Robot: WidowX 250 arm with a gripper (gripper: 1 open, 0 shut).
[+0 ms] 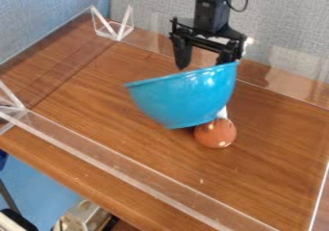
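A glossy blue bowl (175, 97) is tilted over the wooden table, its far right rim raised just under my gripper (205, 56). My gripper is open above it, at the back middle of the view; whether it touches the rim is hard to tell. A round orange-brown object (215, 135) rests on the table right beside the bowl, with a small white piece partly hidden behind the bowl.
The wooden table (90, 110) has clear room at left, front and right. Clear plastic frames (112, 21) stand at the left back corner and left edge. A textured wall is at the back.
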